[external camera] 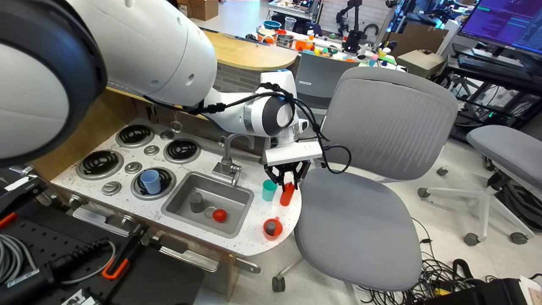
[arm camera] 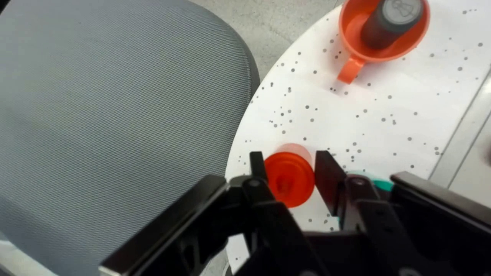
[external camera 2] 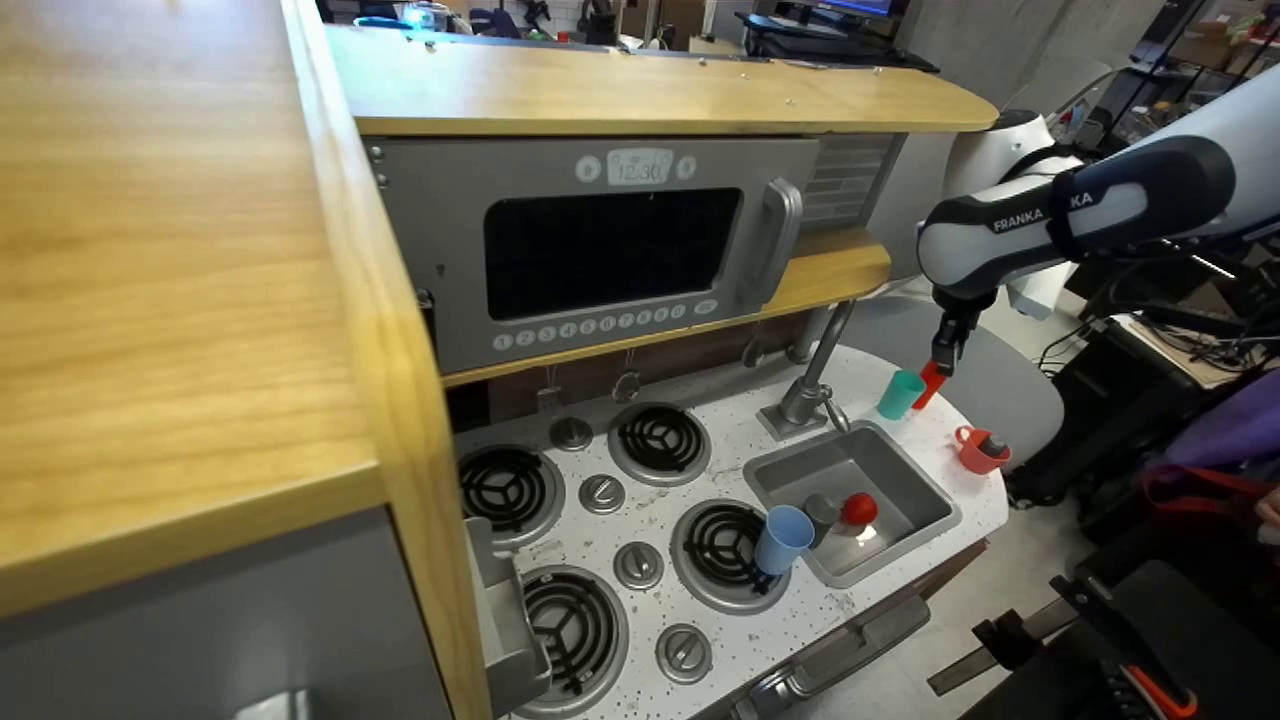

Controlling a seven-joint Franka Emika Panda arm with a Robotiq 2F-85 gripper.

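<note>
A red squeeze bottle (external camera: 287,196) leans slightly on the rounded end of the white counter. My gripper (external camera: 289,187) is over it from above, one finger on each side of its upper part. From the wrist view, the bottle's round top (arm camera: 290,178) fills most of the gap between the dark fingertips. They look close to it or touching, but whether they grip it firmly I cannot tell. The bottle's lower end seems to be on or very near the counter. Beside it is a teal cup (external camera 2: 900,395), partly hidden by the gripper in the wrist view.
An orange-red cup (external camera: 272,229) holding a small dark can stands nearer the counter's front. The sink (external camera: 178,209) contains a dark cup and a red ball. A blue cup (external camera: 150,181) is on a burner. A grey chair (external camera: 355,228) adjoins the counter's end.
</note>
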